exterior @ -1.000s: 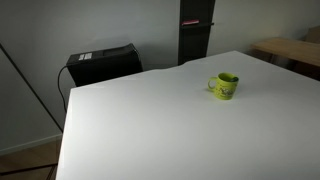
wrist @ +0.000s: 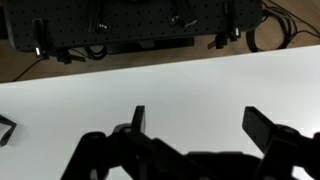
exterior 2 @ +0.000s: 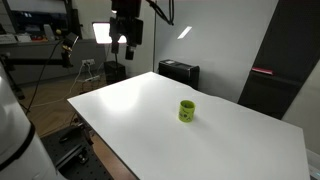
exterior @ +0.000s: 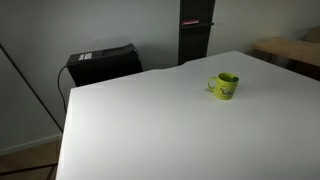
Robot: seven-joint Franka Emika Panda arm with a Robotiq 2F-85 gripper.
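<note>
On the white table stands an upright green mug, its handle toward the left in exterior view 1. The same mug is near the middle of the tabletop in exterior view 2. My gripper is open in the wrist view, its two dark fingers wide apart with only bare white table below them. In exterior view 2 the gripper hangs high above the table's far left part, well away from the mug. The mug is outside the wrist view.
A black box-shaped device stands behind the table's back edge. A wooden surface lies beyond the right corner. In the wrist view, a dark perforated base with cables borders the table. Apart from the mug, the tabletop is clear.
</note>
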